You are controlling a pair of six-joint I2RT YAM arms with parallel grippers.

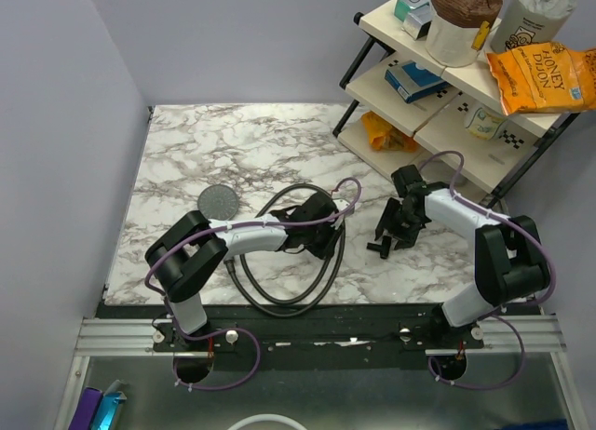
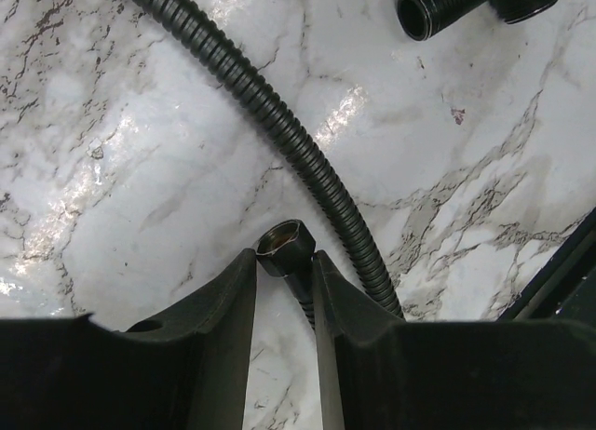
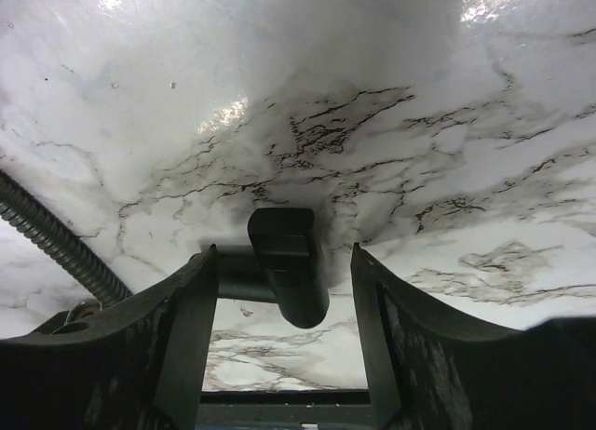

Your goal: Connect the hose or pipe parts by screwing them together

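A black corrugated hose (image 1: 279, 301) lies coiled on the marble counter (image 1: 186, 141). In the left wrist view, its metal end fitting (image 2: 286, 248) sits at the tips of my left gripper, whose fingers are partly apart around it; whether they grip it is unclear. Another hose length (image 2: 307, 160) runs alongside. A black T-shaped connector lies on the counter between the fingertips of my open right gripper, seen from above; it also shows at the top of the left wrist view (image 2: 438, 6).
A shelving rack (image 1: 391, 104) with bags and boxes stands at the back right. A grey round disc (image 1: 219, 201) lies left of the coil. The counter's back left is clear. The front edge (image 1: 298, 311) borders the coil.
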